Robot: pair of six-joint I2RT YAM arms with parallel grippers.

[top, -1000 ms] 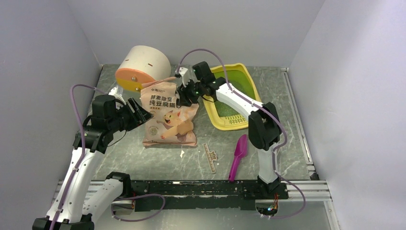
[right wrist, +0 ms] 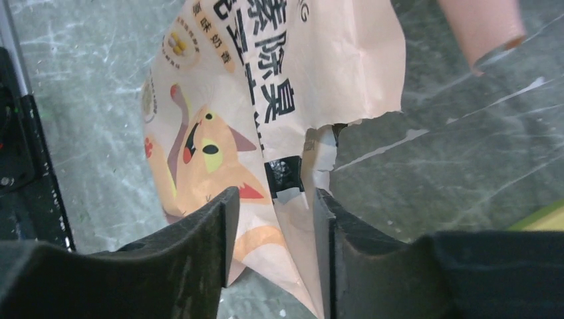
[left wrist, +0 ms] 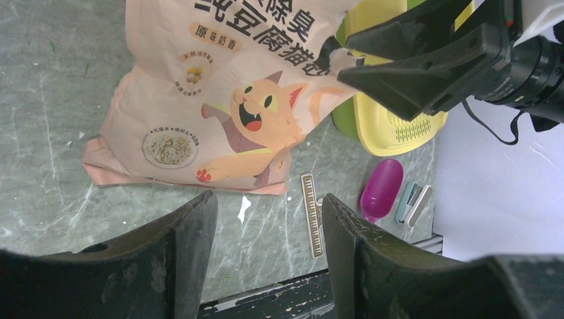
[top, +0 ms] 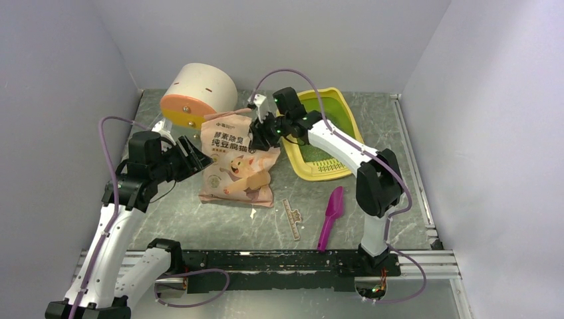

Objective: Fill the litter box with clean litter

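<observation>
The pink paper litter bag (top: 233, 179) with cat print lies in the table's middle, also filling the left wrist view (left wrist: 259, 113) and right wrist view (right wrist: 199, 153). My right gripper (top: 259, 139) is at its upper right, fingers open around the folded side (right wrist: 276, 206) of the bag. My left gripper (top: 203, 158) hangs open at the bag's left edge, nothing between its fingers. The yellow-green litter box (top: 319, 169) stands behind the right arm, partly hidden by it.
A white cylinder with orange end (top: 199, 83) stands back left. A purple scoop (top: 332, 212) and a flat strip (top: 290, 216) lie at the front, near the dark table edge. Bare grey tabletop shows front left.
My right gripper has moved slightly right and down across the bag's upper right, and the bag has shifted slightly right. The left arm looks still.
</observation>
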